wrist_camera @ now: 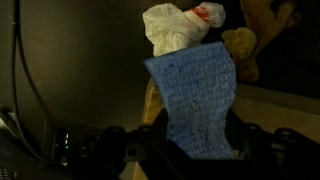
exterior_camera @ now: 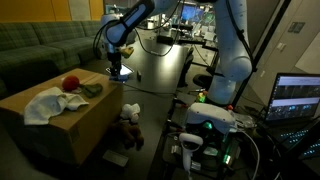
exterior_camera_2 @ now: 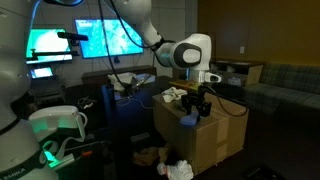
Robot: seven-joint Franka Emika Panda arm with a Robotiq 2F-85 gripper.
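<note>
A blue cloth (wrist_camera: 200, 100) fills the middle of the wrist view, with my gripper shut on it. The cloth sits between the fingers, which show on either side of it. In exterior view 2 the gripper (exterior_camera_2: 196, 103) is at the edge of the brown box, and the blue cloth (exterior_camera_2: 189, 119) hangs under it by the box's side. From exterior view 1 the gripper (exterior_camera: 111, 66) appears at the box's far end, too dark there to make out the fingers.
On the brown box (exterior_camera: 85, 122) lie a red ball (exterior_camera: 70, 83), a pale cloth (exterior_camera: 50, 103) and a dark green item (exterior_camera: 91, 90). Plush toys (exterior_camera: 130, 134) lie on the floor beside it. A crumpled white plastic bag (exterior_camera_2: 178, 170) is beside the box too.
</note>
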